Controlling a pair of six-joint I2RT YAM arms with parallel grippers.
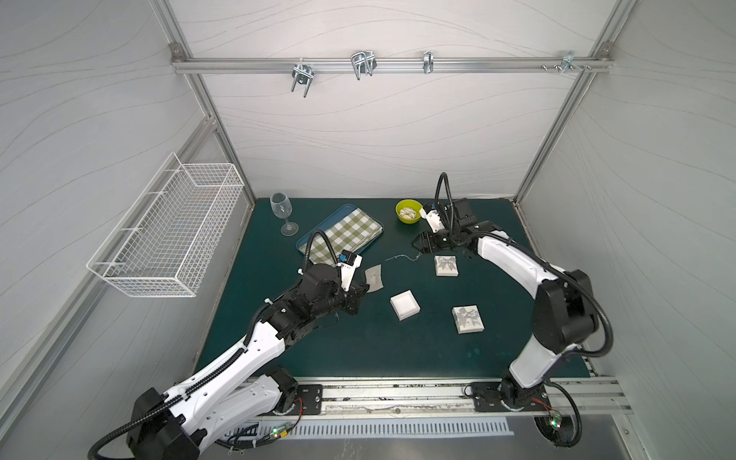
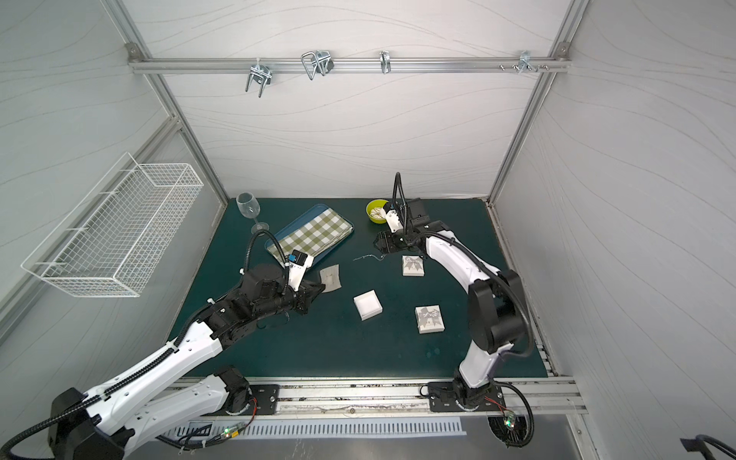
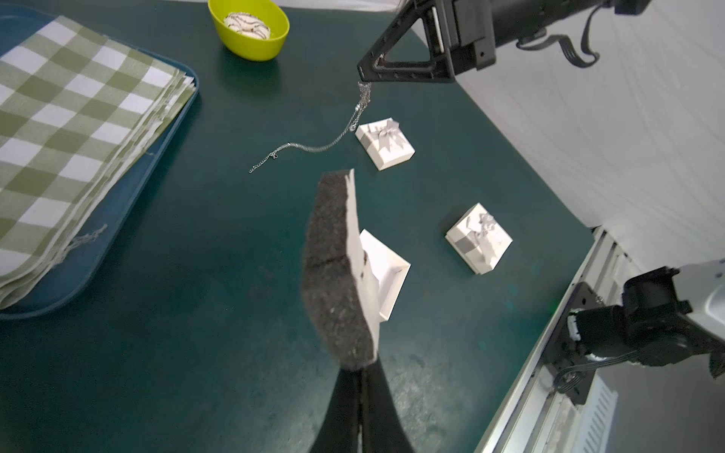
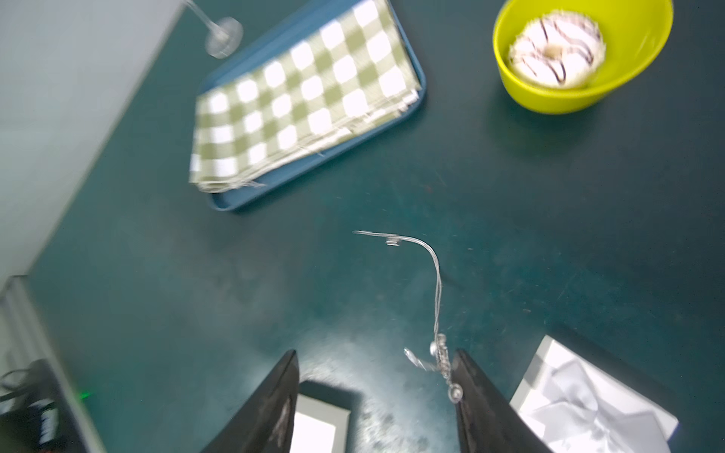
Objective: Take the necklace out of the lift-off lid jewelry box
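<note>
A silver necklace (image 4: 436, 287) lies stretched on the table between the tray and the gift boxes, one end at my right gripper. That gripper is part open; whether the chain touches a fingertip is unclear. My left gripper (image 1: 354, 295) is shut on a grey padded card (image 3: 332, 264), held upright above the table. An open white box part (image 1: 404, 305) sits in the middle. Two white boxes with silver bows, a rear one (image 1: 446, 266) and a front one (image 1: 467, 319), stand to its right.
A blue tray (image 2: 337, 237) holds checked cloths at the back left, beside a wine glass (image 1: 282, 207). A yellow bowl (image 4: 574, 90) with a donut stands at the back. A wire basket (image 1: 165, 230) hangs on the left wall.
</note>
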